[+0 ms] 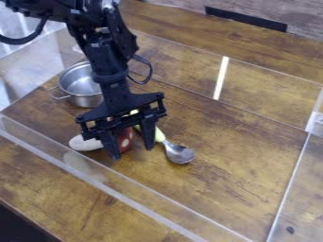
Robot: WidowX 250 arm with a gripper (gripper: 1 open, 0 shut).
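The black arm reaches down from the top to my gripper [132,137], which is low over the middle left of the wooden table. Under it lies a white object with a reddish part [86,143], partly hidden by the fingers. A silver spoon [178,152] with a pale green handle lies just right of the gripper, its handle partly behind it. Whether the fingers hold anything is unclear.
A steel pot [78,87] stands at the left behind the arm. The wooden table [246,104] is clear to the right and at the front. Transparent edges or panels run along the left, front and right.
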